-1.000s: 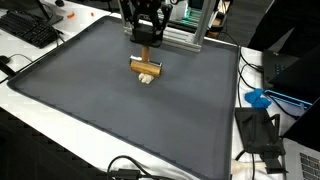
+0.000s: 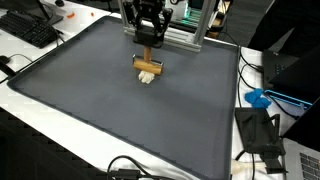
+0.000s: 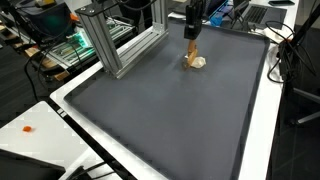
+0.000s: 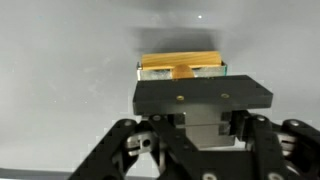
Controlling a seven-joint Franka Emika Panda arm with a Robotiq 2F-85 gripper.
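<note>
A wooden block (image 2: 147,65) with an upright orange-brown handle (image 2: 147,52) is on the dark table, below my gripper (image 2: 149,43). The second exterior view shows the handle (image 3: 192,47) directly under the gripper (image 3: 191,36). Seen from the wrist, the block's pale wooden edge (image 4: 180,60) and a bit of orange stick out past a black plate (image 4: 203,96). That plate covers the fingertips, so whether they grip the handle does not show. A crumpled whitish piece (image 2: 147,77) lies against the block's near side.
A silver-framed rack (image 3: 130,48) stands at the table's edge, close to the arm. A keyboard (image 2: 30,29), a blue object (image 2: 256,98) and a black device (image 2: 259,132) lie off the working area. The table's middle and front (image 2: 165,115) are clear.
The wooden block and handle have shifted very slightly to the right and away from the camera, while the whitish piece has stayed in place. The gripper has stayed close above the handle.
</note>
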